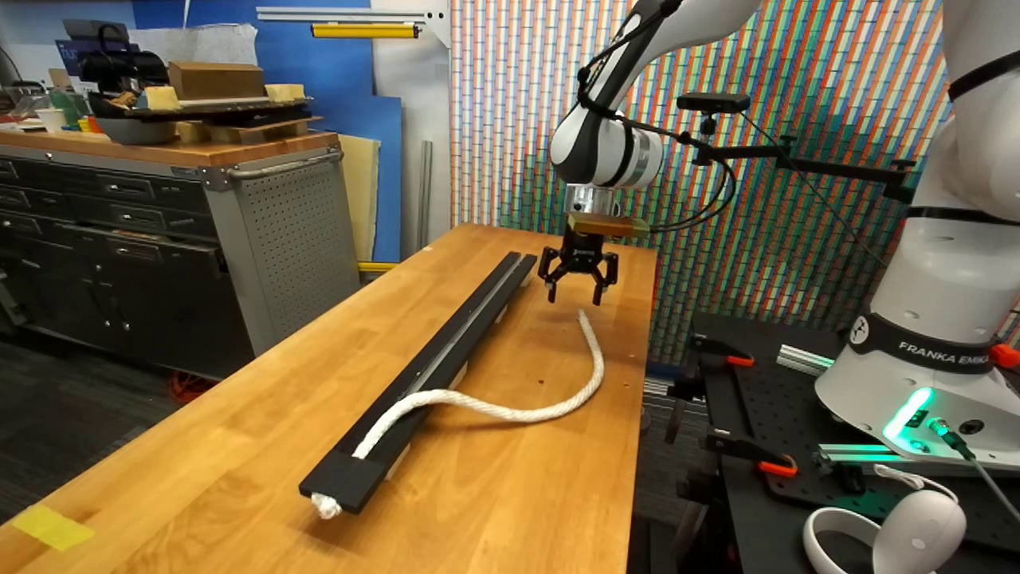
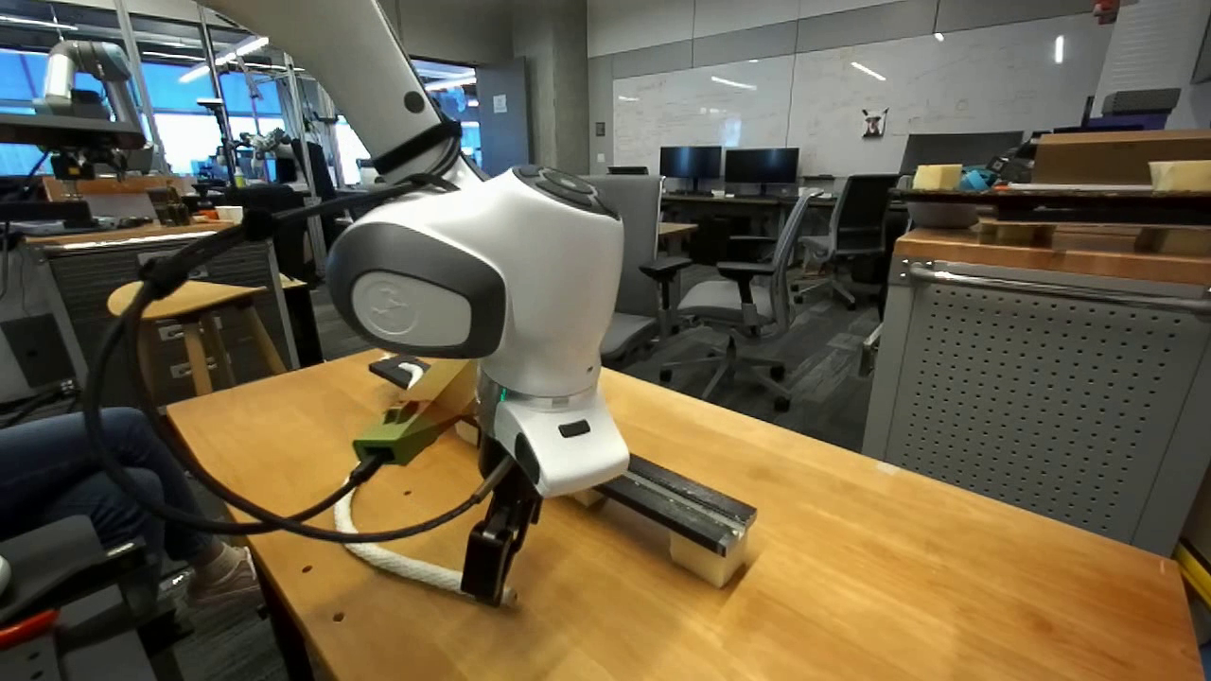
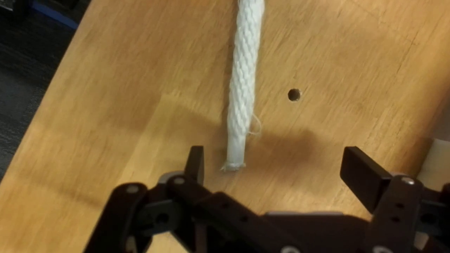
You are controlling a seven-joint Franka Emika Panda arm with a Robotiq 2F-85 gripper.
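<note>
A white rope (image 1: 516,414) has one end in the near end of a long black channel (image 1: 441,359) and curves across the table toward the right edge. Its loose end (image 3: 236,158) lies flat on the wood, the tip slightly frayed. My gripper (image 1: 575,296) hangs above the table close to that end, fingers spread and nothing between them. In the wrist view the gripper straddles the rope tip, which is nearer the left finger (image 3: 194,164) than the right finger (image 3: 358,177). In exterior view 2 the fingers (image 2: 488,562) overlap the rope (image 2: 414,567) near its tip.
The channel rests on pale blocks (image 2: 710,558), raised off the wooden table (image 1: 220,450). Small holes (image 3: 294,95) dot the tabletop. Bare wood lies left of the channel, and the table's edge runs just right of the rope's bend.
</note>
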